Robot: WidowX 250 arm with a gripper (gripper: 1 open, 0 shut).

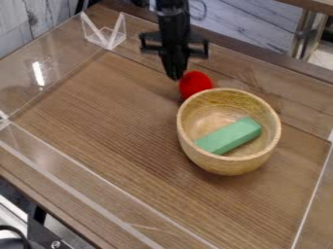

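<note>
A dark robot gripper [173, 47] hangs at the top centre of the view, raised above the table; its fingertips are blurred, so its fingers are hard to make out. A red round object [196, 84] sits on the table below and right of the gripper, just behind a light wooden bowl [196, 146]. A green block [233, 136] lies inside the bowl.
The wooden table [104, 156] is clear on the left and in front. A translucent plastic item [104, 29] stands at the back left. A wooden ledge runs along the back right edge.
</note>
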